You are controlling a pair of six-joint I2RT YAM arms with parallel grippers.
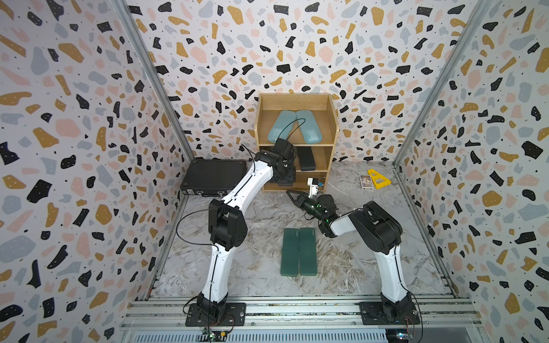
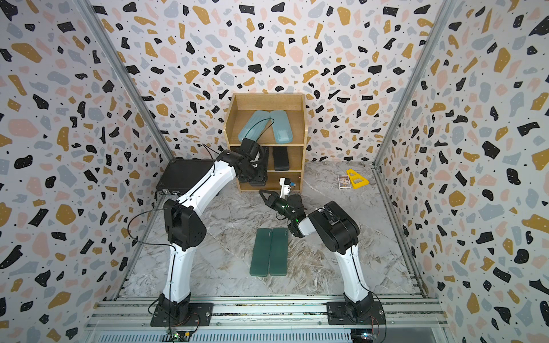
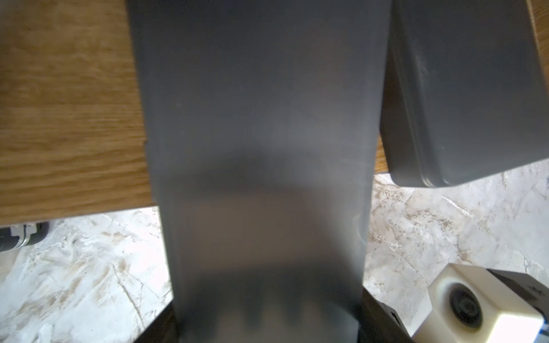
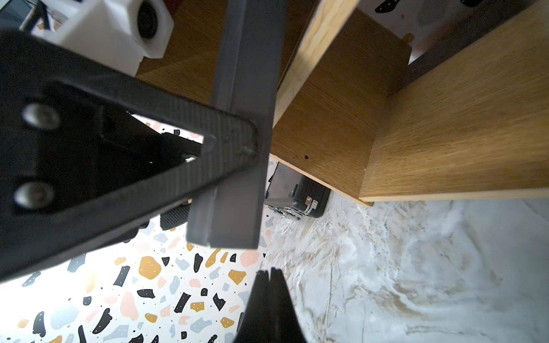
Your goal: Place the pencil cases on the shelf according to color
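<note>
My left gripper (image 1: 285, 173) is shut on a dark grey pencil case (image 3: 263, 108), gripping it across its sides at the front end. The case reaches into the left of the middle shelf level, its near end sticking out past the shelf edge. A second dark case (image 1: 306, 158) lies to its right on the same level. Two light blue cases (image 1: 310, 127) lie on the top level. Two green cases (image 1: 290, 251) lie side by side on the table. Just in front of the shelf, below the held case, my right gripper is shut with nothing between its fingers.
The wooden shelf (image 1: 332, 120) stands against the back wall. A black briefcase (image 1: 214, 175) is left of it. A card box (image 1: 366, 181) and yellow frame (image 1: 379, 179) lie to the right. Bare table surrounds the green cases.
</note>
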